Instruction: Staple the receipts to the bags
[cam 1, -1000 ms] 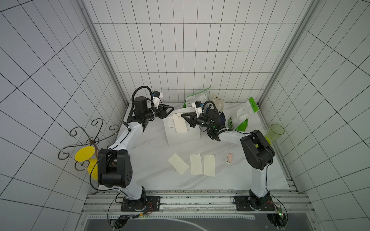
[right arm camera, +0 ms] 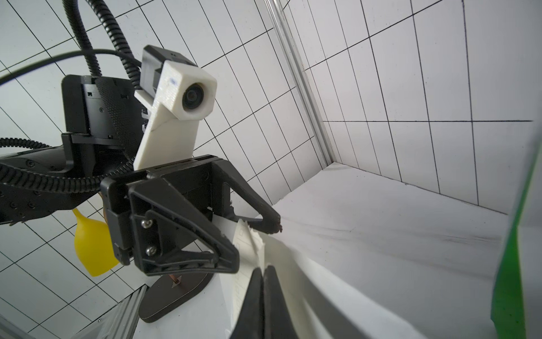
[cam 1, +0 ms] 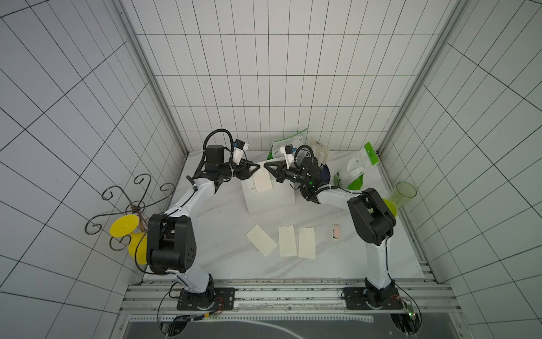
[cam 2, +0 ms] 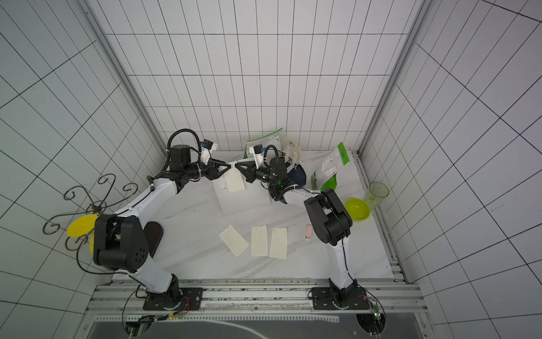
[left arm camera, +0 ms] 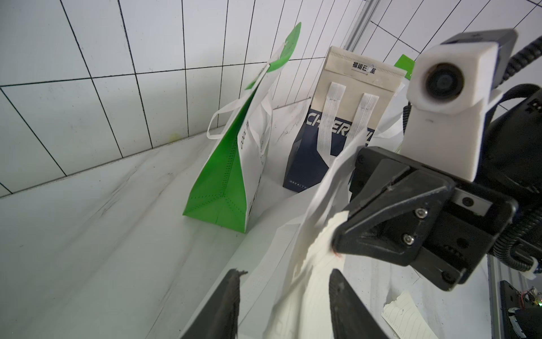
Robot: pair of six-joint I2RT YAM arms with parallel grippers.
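A white bag (cam 1: 270, 202) stands at the table's middle, with a cream receipt (cam 1: 262, 180) upright against its top front. My right gripper (cam 1: 266, 164) is shut on the receipt's upper right edge. From the other side my left gripper (cam 1: 259, 166) is open at the bag's top. In the left wrist view the receipt (left arm camera: 316, 282) and bag rim lie between its parted fingers, not clamped. The right wrist view shows my right gripper's closed fingertips (right arm camera: 257, 282) close to the receipt (right arm camera: 246, 248). Several other receipts (cam 1: 261, 240) lie flat in front.
Behind stand a green-and-white bag (left arm camera: 225, 169) and a beige and navy bag (left arm camera: 344, 107); another green-and-white bag (cam 1: 356, 169) is at the right. A small pink object (cam 1: 336, 231) lies front right, with a glass (cam 1: 403, 193) beyond. Left of the white bag the table is clear except for a dark-based stand at the far left.
The right gripper has raised the receipt slightly and moved it left. The left gripper has come right and a little down to the bag's top, near the right gripper's tips.
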